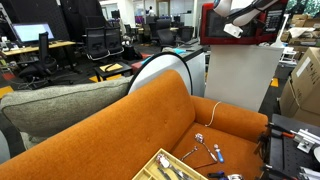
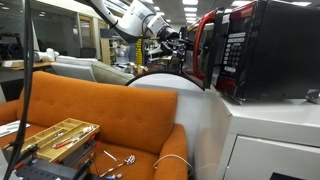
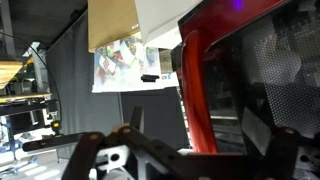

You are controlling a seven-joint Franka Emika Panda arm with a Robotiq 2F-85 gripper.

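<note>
A black microwave (image 2: 275, 52) with a red-trimmed door sits high at the right in exterior view 2. Its curved red handle (image 3: 196, 92) runs down the middle of the wrist view, beside the dark mesh window (image 3: 285, 70). My gripper is open, with one finger on each side of the handle as seen from the wrist; whether either touches it cannot be told. From outside, the gripper (image 2: 178, 44) is at the door's front, close to the handle. In exterior view 1 the arm (image 1: 258, 14) reaches across the microwave's front (image 1: 233, 31).
A white cabinet (image 2: 270, 135) supports the microwave. Below and to the left is an orange sofa (image 1: 110, 128), with a wooden utensil tray (image 2: 68, 138) and loose utensils on it. Open air lies in front of the door, above the sofa.
</note>
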